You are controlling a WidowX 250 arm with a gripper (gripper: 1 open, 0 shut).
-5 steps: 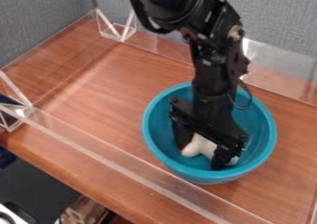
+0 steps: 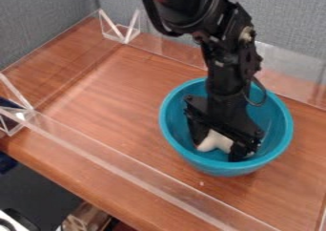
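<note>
My black gripper point(image 2: 219, 132) reaches down into a teal bowl point(image 2: 177, 115) on the right half of the wooden table. Its fingers stand open around a white object point(image 2: 214, 141) lying in the bowl, with the object's far part hidden behind the gripper.
The wooden table point(image 2: 95, 96) is clear to the left of the bowl. Clear low walls run along its edges, with clear plastic corner brackets point(image 2: 120, 32) at the back left and at the left front. A grey padded wall stands behind.
My gripper has shifted slightly within the bowl, and less of the white object shows than before. The bowl sits slightly further to the right.
</note>
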